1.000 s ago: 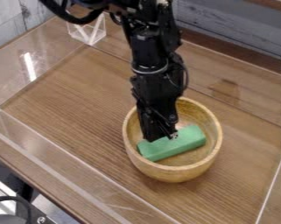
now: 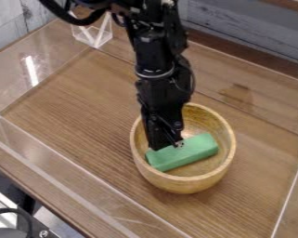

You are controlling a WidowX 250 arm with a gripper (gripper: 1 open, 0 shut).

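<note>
A pale wooden bowl (image 2: pixel 210 178) stands on the wooden table, holding a green block (image 2: pixel 186 153) that lies slanted on its bottom. The black gripper (image 2: pixel 163 140) reaches down from above into the left back part of the bowl, its tip just above and behind the block's left part. It looks shut, with nothing visible between its fingers. The bowl's back left inside is hidden behind it.
The table (image 2: pixel 71 121) is bare to the left and right of the bowl. A clear plastic object (image 2: pixel 92 30) stands at the back left. A wall runs along the back, and cables lie at the front left corner.
Very little differs; the gripper has shifted slightly within the bowl, while the bowl and green block stay where they were.
</note>
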